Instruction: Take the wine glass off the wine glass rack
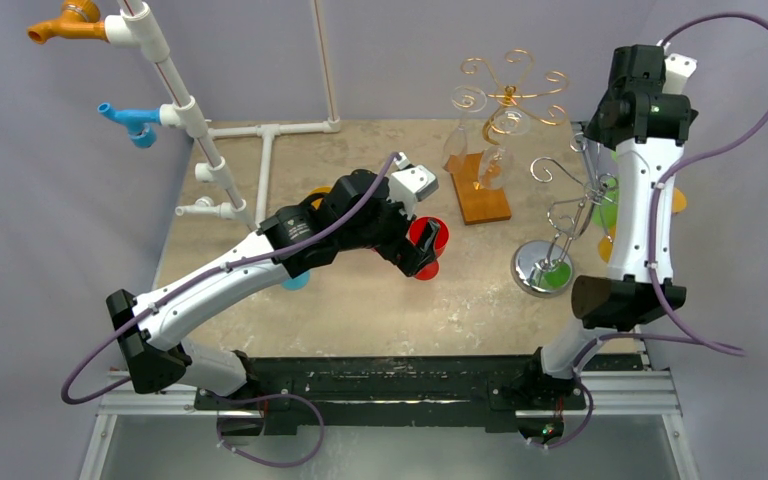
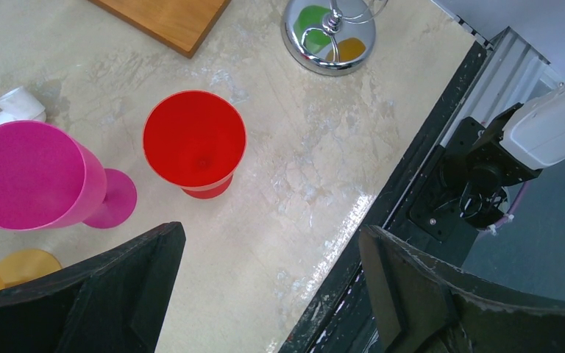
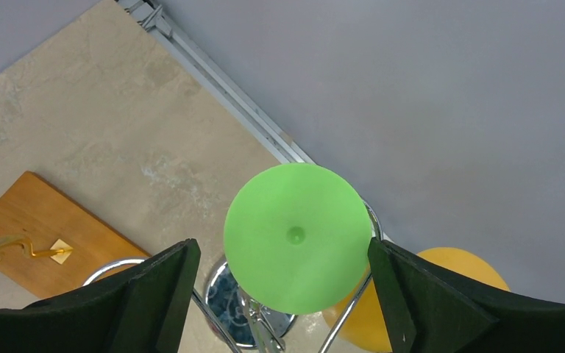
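A green wine glass hangs upside down from the silver wine glass rack, its round foot facing up. In the right wrist view that foot lies ahead of my right gripper, between the lines of its open fingers. One fingertip overlaps the foot's edge; whether they touch, I cannot tell. A yellow glass hangs just beside it, partly behind the same finger. My left gripper is open and empty, above the table near an upright red glass.
Clear glasses hang on a gold rack with a wooden base. A pink glass stands left of the red one. White pipes with coloured taps occupy the left. Bare table lies in front of the red glass.
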